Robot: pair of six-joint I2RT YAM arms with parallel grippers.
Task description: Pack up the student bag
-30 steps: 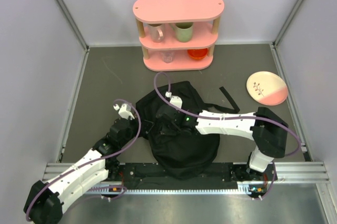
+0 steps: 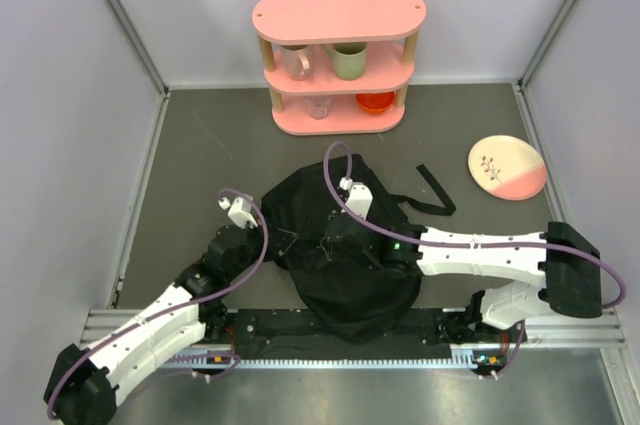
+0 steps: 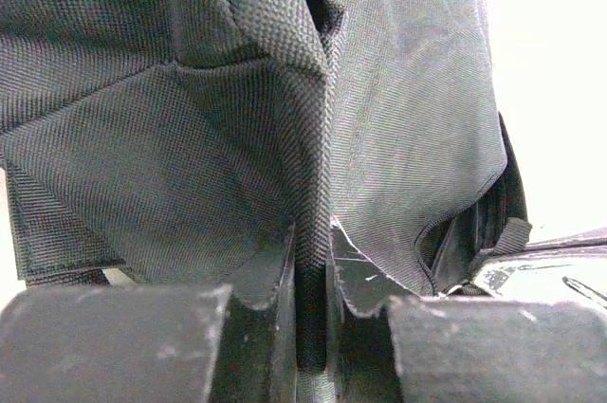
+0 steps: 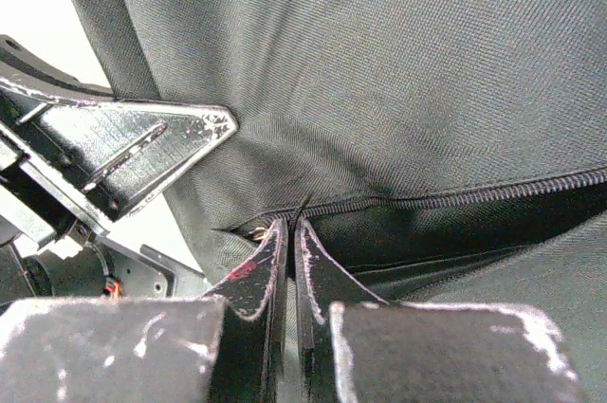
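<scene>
A black backpack [image 2: 350,300] lies rumpled in the middle of the table. At its left side my left gripper [image 2: 283,240] is shut on a folded edge of the fabric, which runs between its fingers in the left wrist view. My right gripper is shut over the bag's zipper [image 4: 474,192] near its end, where a small puller shows beside the fingertips; whether anything is between them is hard to tell. The zipper opening shows dark to the right.
At the back stands a pink shelf [image 2: 340,15] with mugs, a glass and a red bowl [image 2: 375,102]. A pink and cream plate [image 2: 506,167] lies at the right. The table's left part is clear.
My right gripper and arm have moved right and toward the front, the bag's fabric shifting slightly with them. The left gripper has barely moved.
</scene>
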